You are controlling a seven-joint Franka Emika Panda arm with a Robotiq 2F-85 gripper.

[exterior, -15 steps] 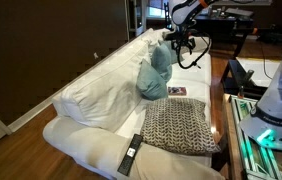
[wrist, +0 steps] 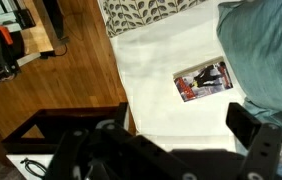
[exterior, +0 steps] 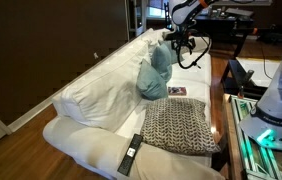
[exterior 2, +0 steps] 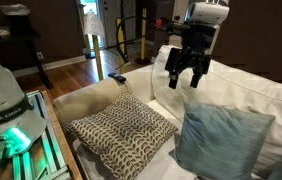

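Observation:
My gripper is open and empty, held above the white couch [wrist: 166,65]. Its two dark fingers stand wide apart at the bottom of the wrist view. A small flat item with a picture on it, perhaps a card or case [wrist: 203,80], lies on the seat. In exterior view 1 the same item [exterior: 177,91] rests between the patterned cushion [exterior: 179,125] and the blue-grey pillows [exterior: 154,75]. In exterior view 2 my gripper [exterior 2: 185,80] hangs over the couch beside a blue-grey pillow [exterior 2: 221,138]; the flat item cannot be made out there.
A black remote [exterior: 130,154] lies on the couch arm. Wooden floor [wrist: 81,85] runs along the seat's front edge. The white backrest [exterior 2: 236,75] rises behind the pillows. Bare seat surrounds much of the flat item.

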